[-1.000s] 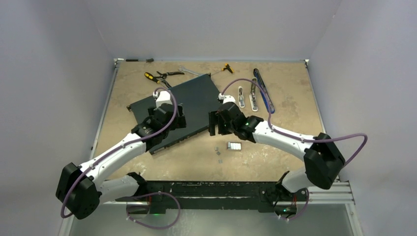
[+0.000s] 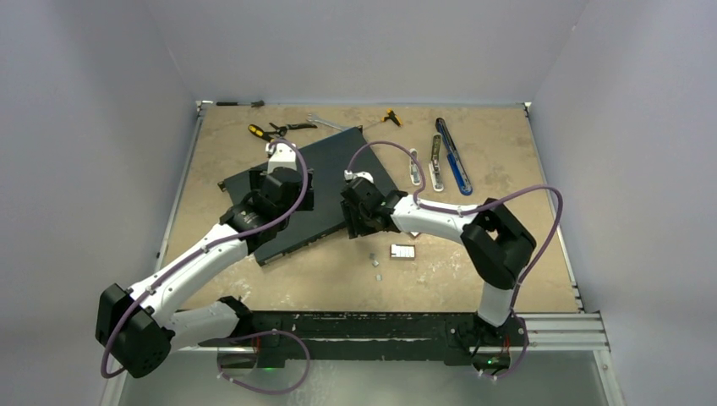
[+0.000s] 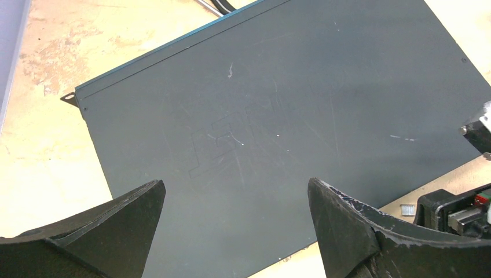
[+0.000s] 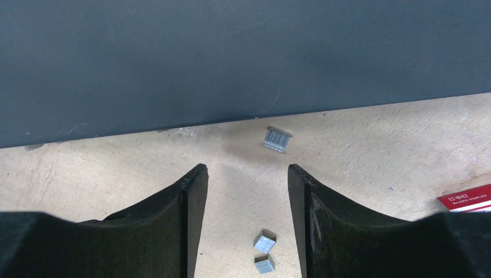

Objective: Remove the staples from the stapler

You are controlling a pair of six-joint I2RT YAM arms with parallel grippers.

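Observation:
Two staplers [image 2: 414, 169] [image 2: 435, 165] lie at the back right, right of the dark panel; a long blue stapler [image 2: 457, 169] lies beside them. Small grey staple strips [image 4: 277, 140] lie on the table near the panel's front edge. My left gripper hangs over the panel, open with nothing between its fingers. My right gripper is low at the panel's front edge, open, with a staple strip just beyond its fingertips.
The dark panel [image 2: 317, 178] covers the centre-left. A white-topped box [image 2: 402, 251] lies near the centre, a little to the front, and a red staple box [image 4: 466, 197] shows in the right wrist view. Pliers [image 2: 283, 129] and other tools line the back.
My right arm has swung left, its gripper moving from beside the staplers toward the panel's front edge. My left gripper has shifted slightly.

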